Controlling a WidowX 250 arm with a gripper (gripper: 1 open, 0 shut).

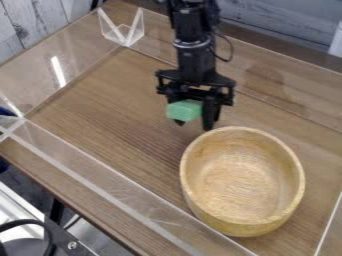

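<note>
My gripper (191, 113) hangs from the black arm near the middle of the camera view, shut on a green object (183, 112) that is partly covered by its fingers. Just below and to the right stands a large round beige bowl (201, 190), empty inside, with the gripper above its back left.
The wooden table (94, 120) is mostly clear on the left. A clear plastic piece (122, 25) sits at the back left. Clear strips run along the left and front edges, and dark cables show at the lower left.
</note>
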